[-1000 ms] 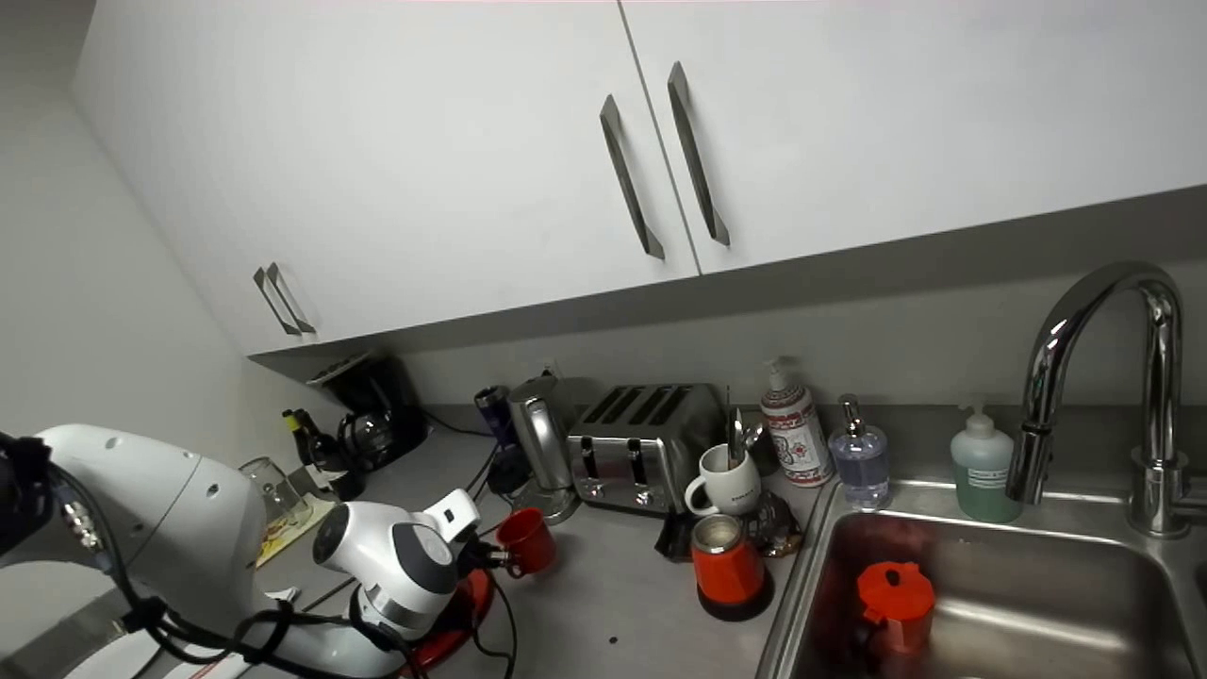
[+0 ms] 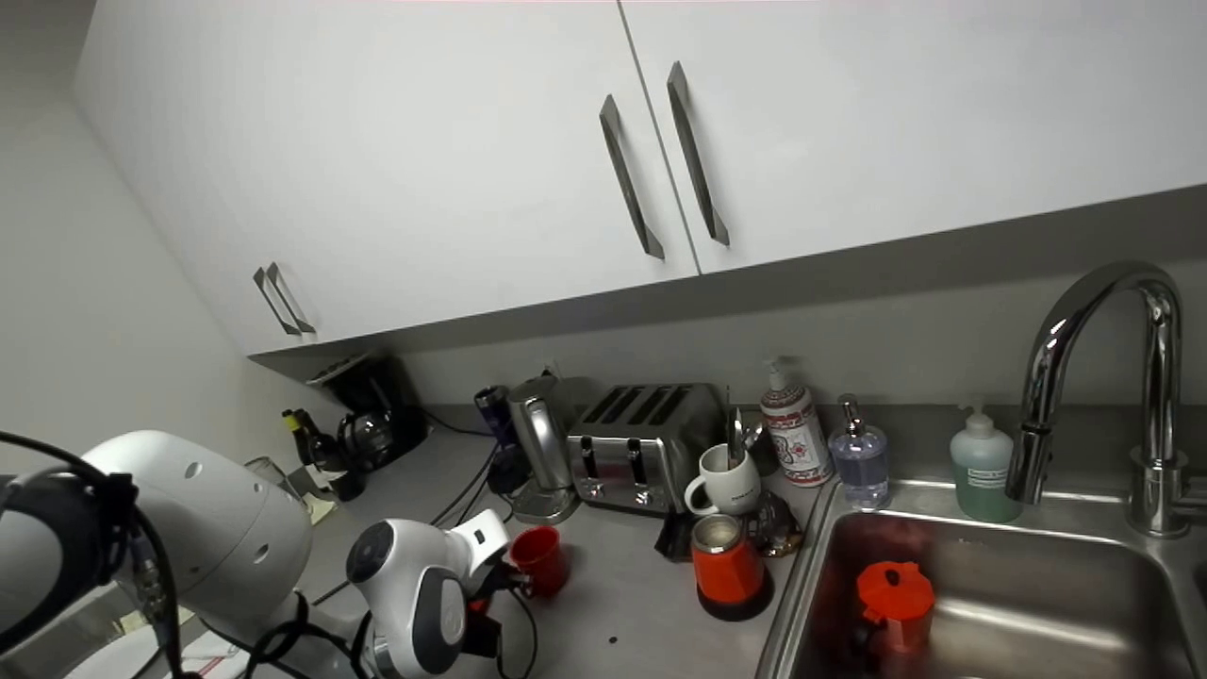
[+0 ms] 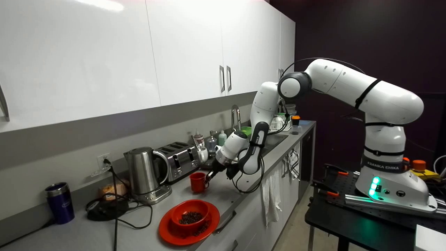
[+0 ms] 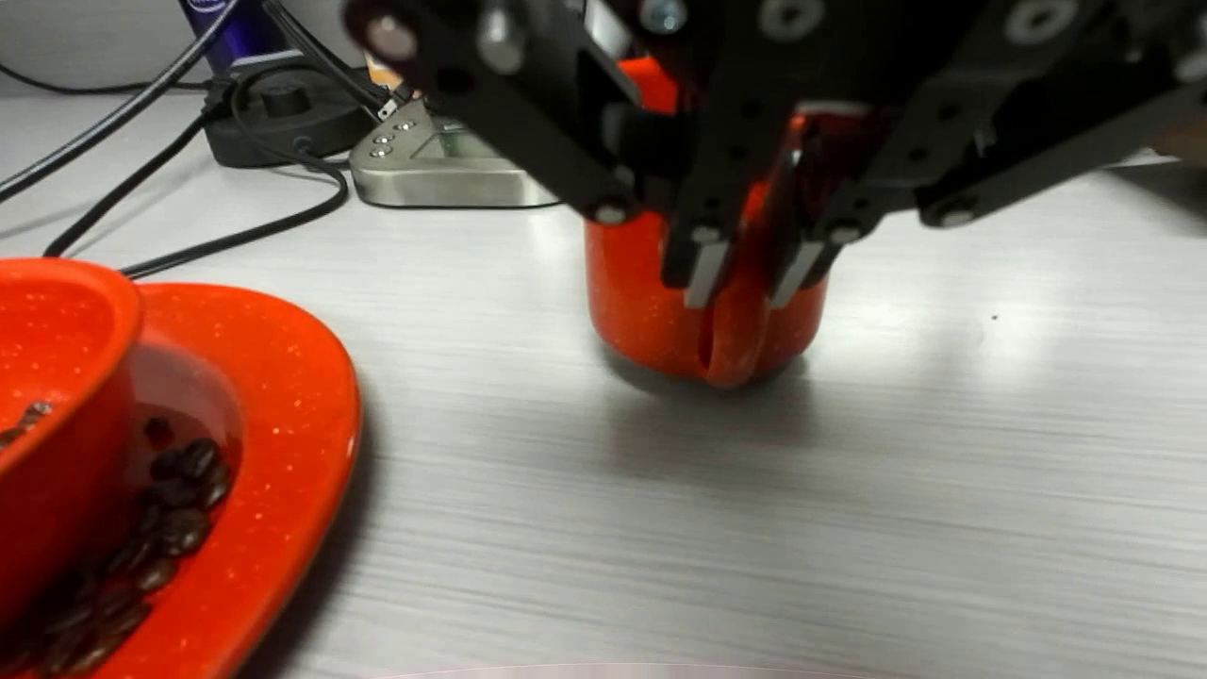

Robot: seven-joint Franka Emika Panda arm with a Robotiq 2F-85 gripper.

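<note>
In the wrist view my gripper is shut on the handle of a red mug, one finger on either side of it. The mug stands upright and looks to be on the grey counter, though a small gap under it is hard to rule out. From exterior view 2, the red mug appears between the kettle side and my gripper. The arm partly hides the handle side of the red mug in exterior view 1.
A red plate carries a red bowl and dark beans near the counter's front edge. The kettle and toaster stand along the wall. Right of the mug, an orange-red pot base stands beside the sink.
In exterior view 1 the mug has shifted slightly right and toward the front, with my gripper moving along. The arm now covers the red plate that showed before.
</note>
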